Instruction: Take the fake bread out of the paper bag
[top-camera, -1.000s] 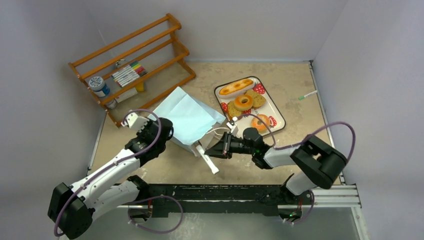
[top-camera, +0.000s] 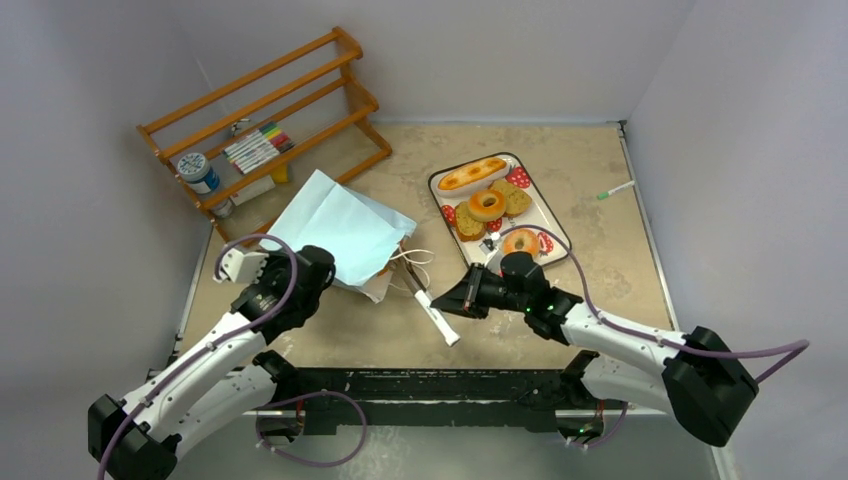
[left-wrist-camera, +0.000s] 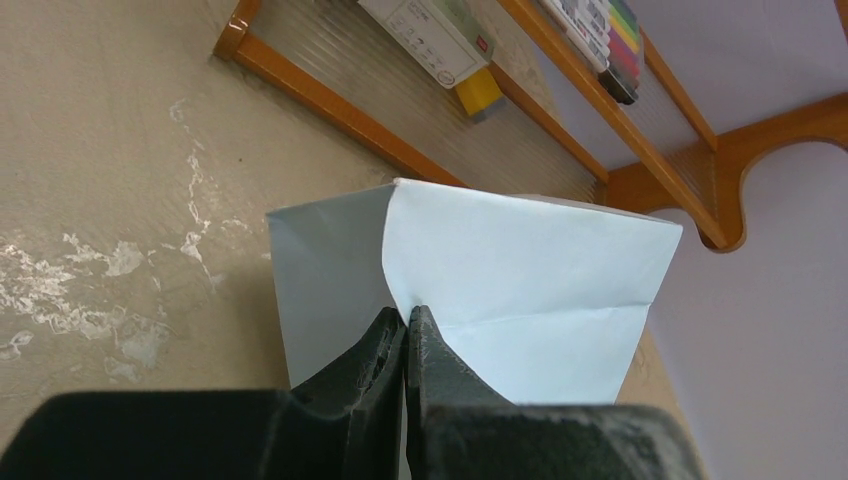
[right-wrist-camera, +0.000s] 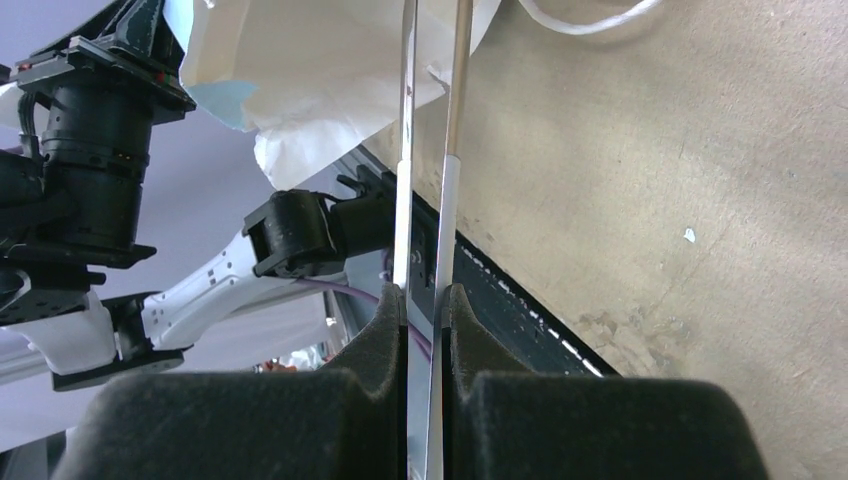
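Observation:
The paper bag, pale blue-white with white cord handles, lies on its side in the middle left of the table. My left gripper is shut at the paper edge; whether paper is pinched between its tips is hard to tell. My right gripper is shut on long tongs with white handles, whose far ends reach toward the bag's mouth. In the top view the tongs slant down-right from the bag. The bag's contents are mostly hidden.
A tray with fake breads stands at the back right. A wooden rack with markers and jars stands behind the bag. A small green-capped pen lies at the far right. The front right table area is fairly clear.
The right arm and the tongs have shifted right, away from the bag. The left arm and the bag have moved left.

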